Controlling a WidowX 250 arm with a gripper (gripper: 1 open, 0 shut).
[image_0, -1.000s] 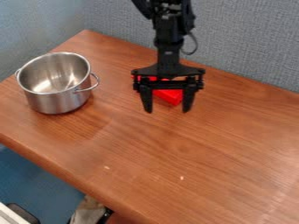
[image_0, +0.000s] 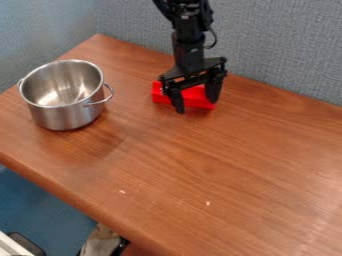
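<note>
A black robot arm hangs from the top centre, and its gripper (image_0: 195, 96) is down over a red block (image_0: 164, 97) near the back of the wooden table. The fingers sit at the block, partly in front of it; whether they touch or hold it cannot be seen clearly.
A steel pot (image_0: 60, 112) with side handles stands at the left of the wooden table. The right and front of the table are clear. Grey panelled walls rise behind, and the table's left edge drops to a blue floor.
The gripper has turned about the vertical and shifted a little toward the back. The red block now shows more widely on both sides of it.
</note>
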